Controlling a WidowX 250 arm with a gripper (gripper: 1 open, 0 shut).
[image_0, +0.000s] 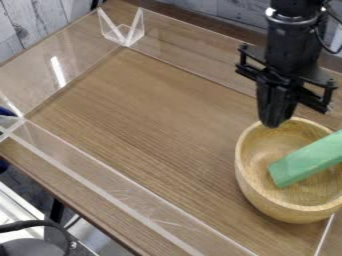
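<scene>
The black gripper hangs over the back left rim of a round tan bowl at the right of the camera view, shut with nothing visible between its fingers. A light green oblong object lies tilted inside the bowl, reaching its right side.
The wooden table is largely clear to the left of the bowl. Clear plastic pieces stand at its back left corner. A black cable loops at the lower left, off the tabletop.
</scene>
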